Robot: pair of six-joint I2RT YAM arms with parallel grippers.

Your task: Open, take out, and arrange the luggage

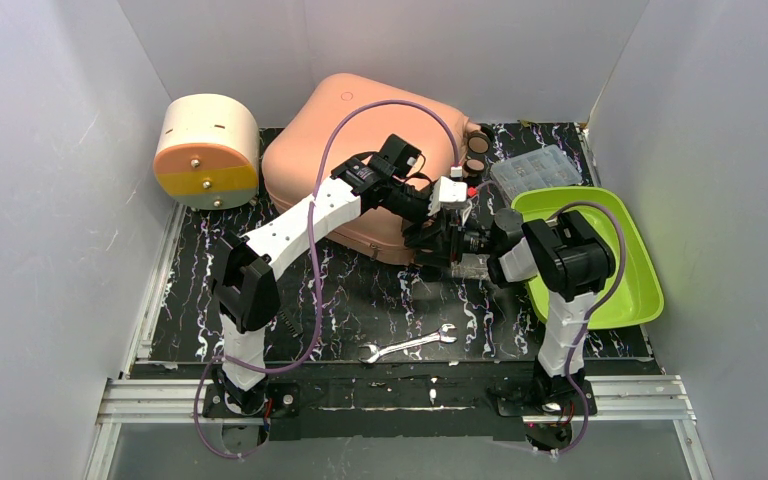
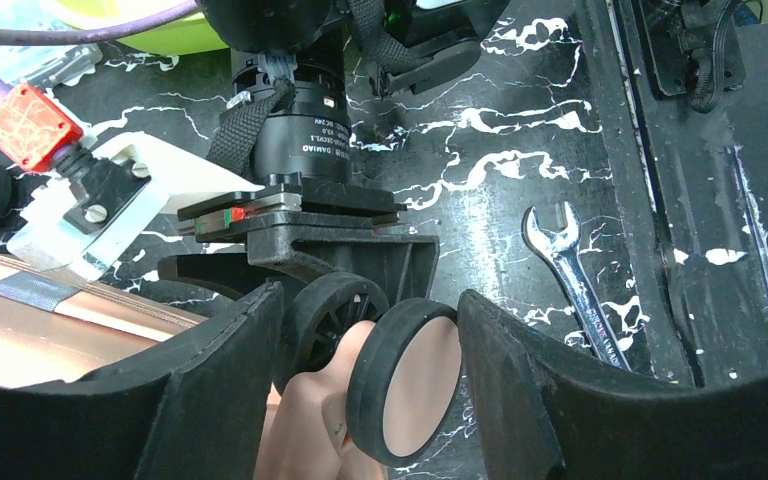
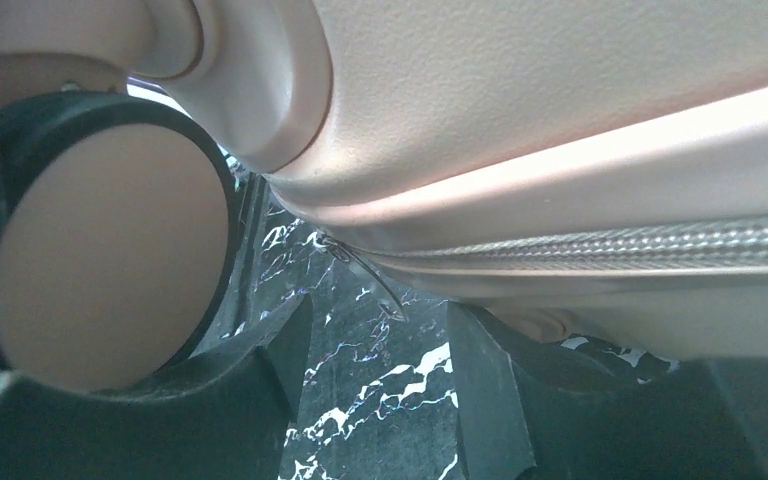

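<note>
A salmon-pink suitcase (image 1: 340, 120) lies flat at the back centre. Both grippers are crowded at its front right corner. In the left wrist view my left gripper is part open around a double caster wheel (image 2: 410, 385); whether it grips it is unclear. My right gripper is open beside the suitcase's zipper (image 3: 640, 240), with a wheel (image 3: 105, 250) close on its left and bare table visible between the fingers. A small metal piece, perhaps a zipper pull, hangs near the zipper.
A green tray (image 1: 630, 300) and clear organiser box (image 1: 530, 172) are on the right. A striped drum-shaped box (image 1: 205, 150) stands back left. A wrench (image 1: 410, 343) lies at the front. Purple cables loop over both arms.
</note>
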